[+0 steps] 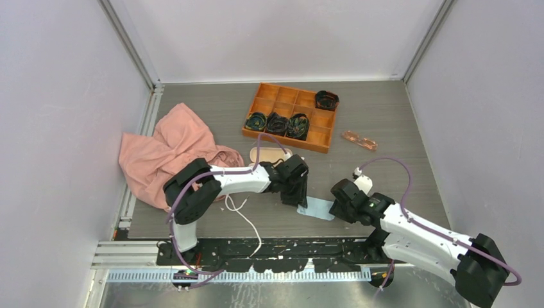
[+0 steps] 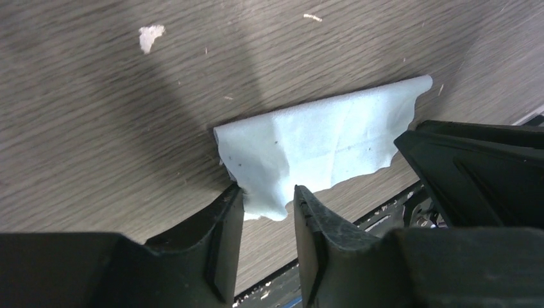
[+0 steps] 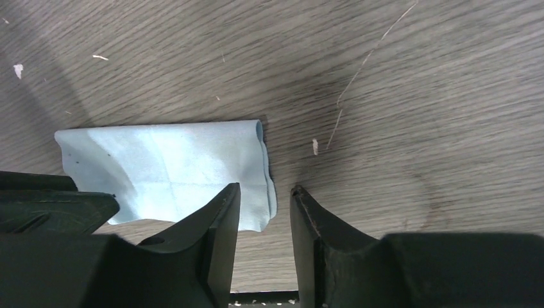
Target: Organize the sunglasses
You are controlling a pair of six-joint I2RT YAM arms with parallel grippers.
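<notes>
A folded pale blue cloth (image 1: 316, 208) lies flat on the table between the two arms. My left gripper is part open at the cloth's left end, a corner of it showing between the fingertips. At the opposite end, my right gripper is also part open; the cloth's edge lies between its fingers, nearer the left one. Neither is closed on it. Brown-tinted sunglasses (image 1: 360, 140) rest on the table at the right. An orange compartment box (image 1: 314, 142) stands at the back, with several dark bundles in its compartments.
A heap of pink cloth (image 1: 174, 153) covers the left side. Partly under the left arm lies a tan case (image 1: 263, 154), and a white cord (image 1: 246, 220) curls toward the front edge. Table space around the sunglasses is free.
</notes>
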